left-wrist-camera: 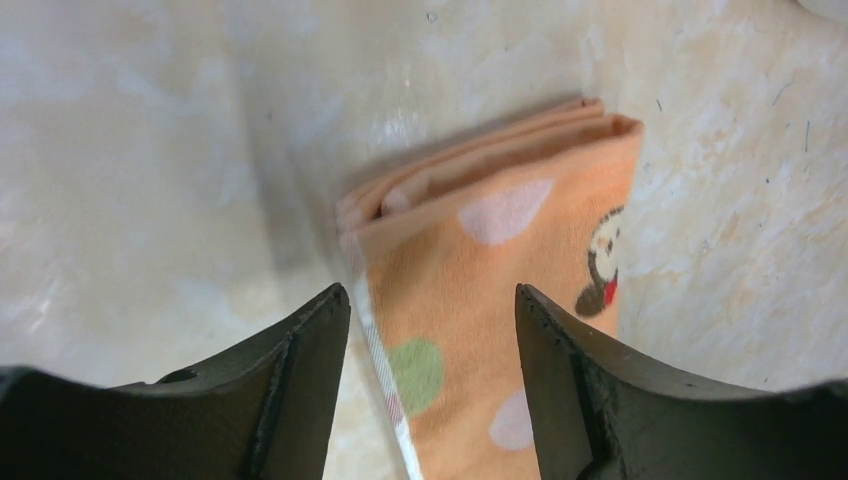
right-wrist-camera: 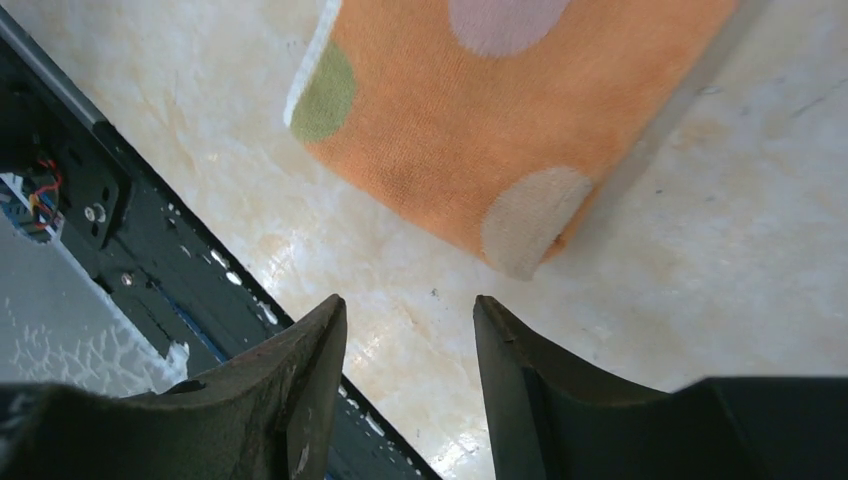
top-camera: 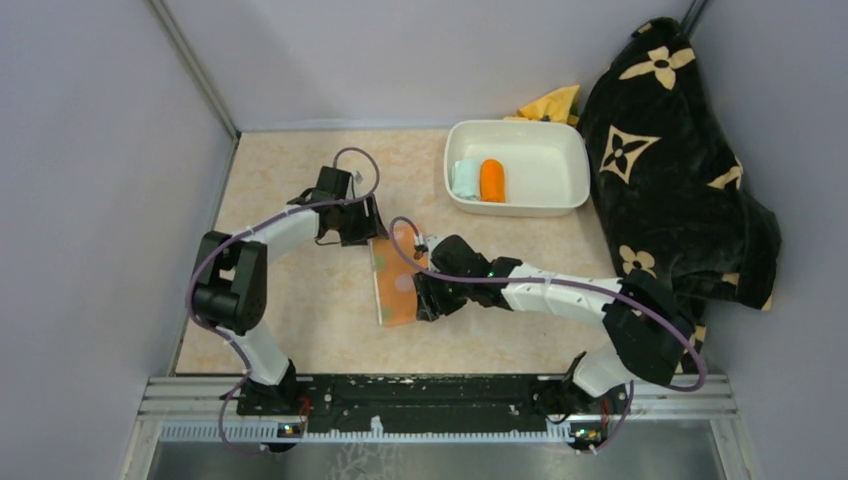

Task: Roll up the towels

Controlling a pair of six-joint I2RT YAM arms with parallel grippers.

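Observation:
The folded orange towel (top-camera: 398,285) with coloured dots lies upright-oriented in the top view, long side running front to back. My left gripper (top-camera: 364,222) is at its far end; in the left wrist view the open fingertips (left-wrist-camera: 329,318) hang over the towel's folded end (left-wrist-camera: 500,190). My right gripper (top-camera: 428,300) is by the near right end; in the right wrist view its open fingertips (right-wrist-camera: 321,325) are just short of the towel's corner (right-wrist-camera: 525,225). Neither gripper has anything between its fingers.
A white bin (top-camera: 540,160) at the back holds a rolled cyan towel (top-camera: 465,178) and a rolled orange one (top-camera: 492,180). A yellow cloth (top-camera: 550,105) lies behind it, a black blanket (top-camera: 660,150) on the right. The table's front edge is close to the right gripper.

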